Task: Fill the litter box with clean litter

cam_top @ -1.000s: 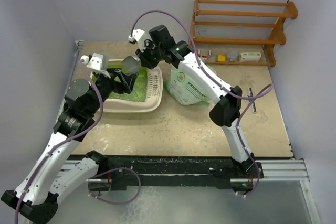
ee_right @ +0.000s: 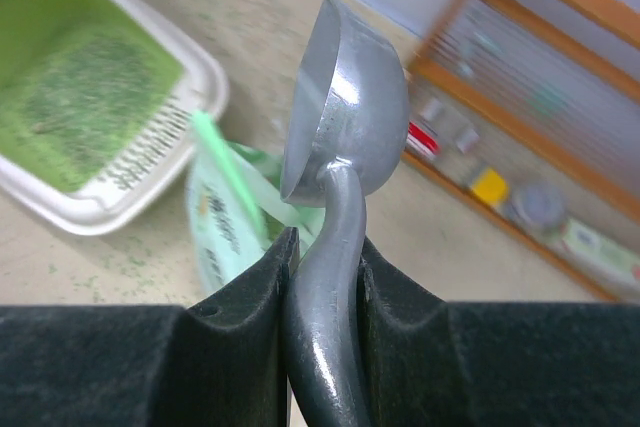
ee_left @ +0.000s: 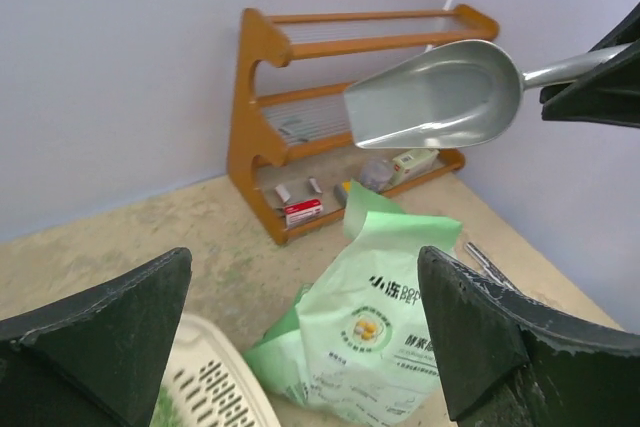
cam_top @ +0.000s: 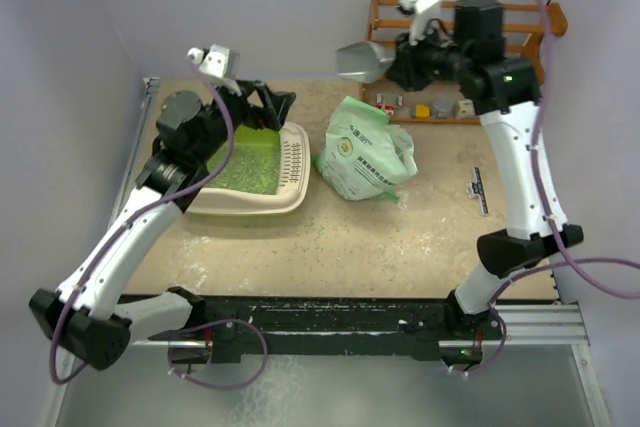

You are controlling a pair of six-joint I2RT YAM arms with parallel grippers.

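Observation:
A metal scoop point(ee_left: 440, 97) hangs in the air above the litter bag, its handle between the fingers of my right gripper, which is shut on it. The scoop's bowl looks empty in the left wrist view. The pale green litter bag point(cam_top: 365, 155) stands on the table, its top folded loosely. Left of it sits the cream litter box point(cam_top: 294, 169), with green litter point(cam_top: 250, 169) spread over its floor. Over the box's back right part, my left gripper point(cam_top: 285, 112) is open with nothing between its fingers; its arm hides part of the box.
A wooden rack point(ee_left: 262, 127) stands at the back right, with small items such as a red box point(ee_left: 303, 211) on its lowest shelf. A dark, thin object point(cam_top: 479, 190) lies on the right. The table's front point(cam_top: 330, 257) is clear.
My right gripper has carried the scoop rightward from over the litter box to above the bag. My left gripper has shifted a little to the right and toward the back.

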